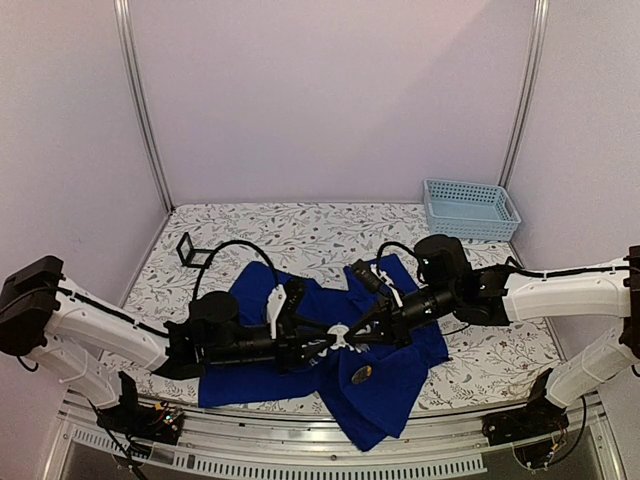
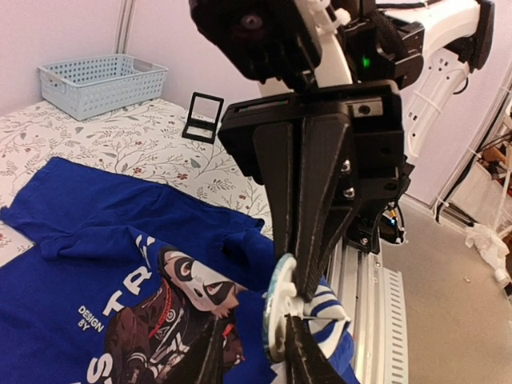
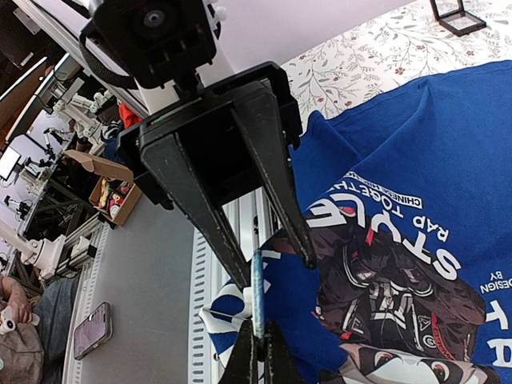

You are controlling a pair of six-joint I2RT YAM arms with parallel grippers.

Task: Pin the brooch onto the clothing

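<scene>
The blue clothing (image 1: 385, 400) lies spread over the table, its printed front (image 2: 188, 292) showing in both wrist views. A round, pale brooch (image 1: 338, 335) stands edge-on above it between the two arms. My right gripper is shut on the brooch's thin rim. My left gripper is part open, its two fingers on either side of the brooch, one close to the brooch's back. Beside the brooch, in the left wrist view, a thin pin (image 2: 326, 318) sticks out near a striped fold of cloth (image 2: 330, 308). Whether the pin passes through cloth cannot be told.
A light-blue basket (image 1: 470, 210) stands at the back right, and a small black frame (image 1: 195, 252) at the back left. Both grippers nearly meet over the clothing, leaving little room between them. The table's front edge is close.
</scene>
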